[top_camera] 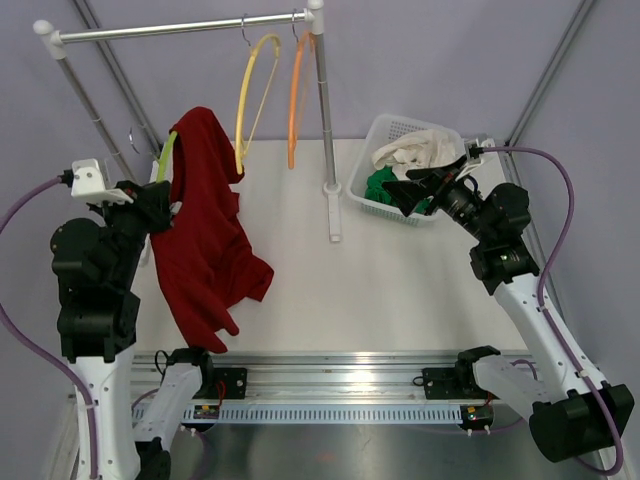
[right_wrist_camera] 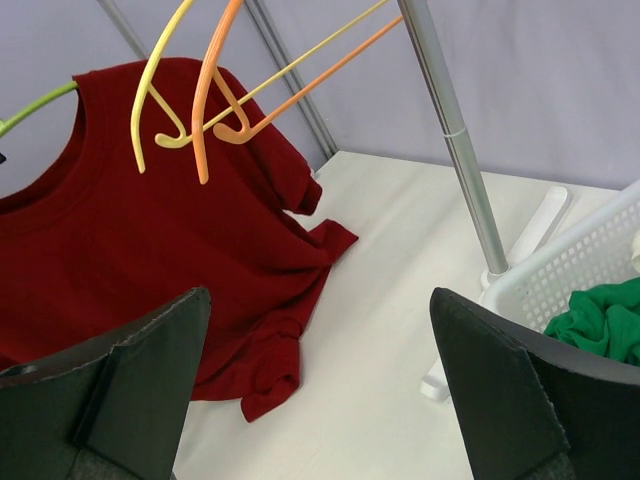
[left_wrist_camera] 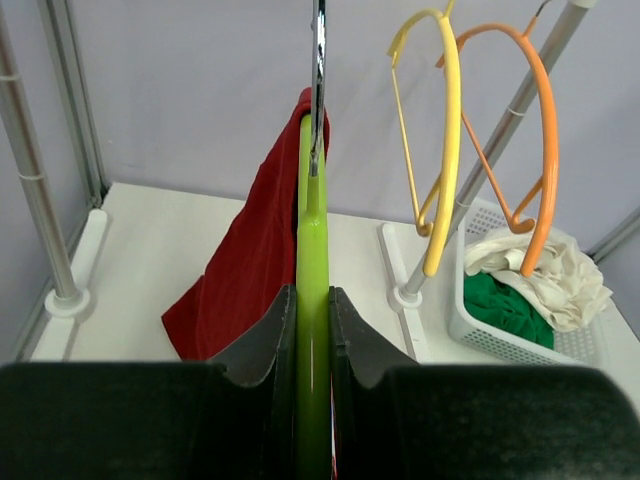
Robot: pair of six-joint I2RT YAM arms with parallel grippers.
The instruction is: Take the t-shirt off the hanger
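A dark red t shirt point(top_camera: 208, 240) drapes over a green hanger point(left_wrist_camera: 312, 230) at the left in the top view, its metal hook off the rail. My left gripper is shut on the green hanger; the shirt hangs behind it, its lower part near the table. My right gripper stands open at the right by the basket, nothing between its fingers, facing the shirt in its wrist view.
A yellow hanger point(top_camera: 243, 90) and an orange hanger point(top_camera: 295, 95) hang on the rail point(top_camera: 170, 28). A white basket point(top_camera: 360, 180) with white and green cloths sits at the back right. The table's middle is clear.
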